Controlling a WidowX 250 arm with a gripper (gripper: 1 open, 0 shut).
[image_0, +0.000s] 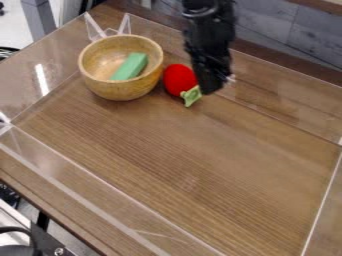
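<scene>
A wooden bowl at the upper left holds a green block. Just right of it lies a red round object with a pale green part at its lower side. My black arm reaches in from the top, and the gripper hangs right of the red object; its fingers are dark and small, and whether they are apart is hard to make out.
The wide wooden tabletop is clear to the right and in the front. A raised edge runs along the back right. A dark cable-like shape is at the lower left corner.
</scene>
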